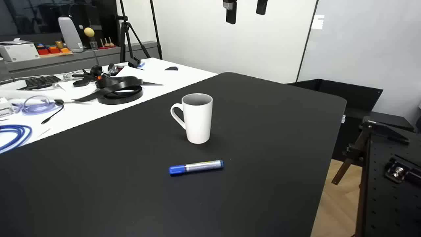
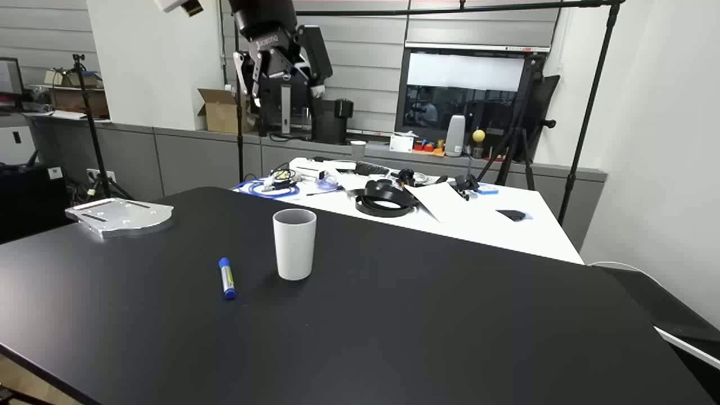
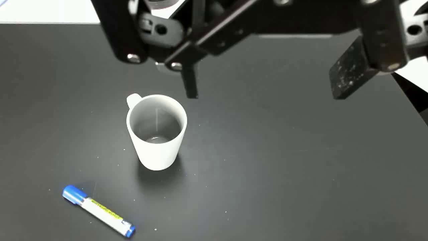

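A white mug (image 1: 198, 120) stands upright on the black table, its handle toward the left in the first exterior view. From above, in the wrist view, the mug (image 3: 157, 154) looks empty. A blue-capped marker (image 1: 196, 167) lies on its side near the mug without touching it; the second exterior view shows this marker (image 2: 227, 278) left of the mug (image 2: 295, 244). High above the table hangs my gripper (image 2: 290, 111), open and with nothing in it. Its fingertips (image 1: 231, 15) just reach into the top of the first exterior view.
The black table (image 1: 276, 118) is clear around the mug and marker. A silver metal plate (image 2: 121, 216) lies at its left edge in the second exterior view. Alongside is a white table with cables, a black tape coil (image 1: 120, 91) and a tripod (image 1: 126, 39).
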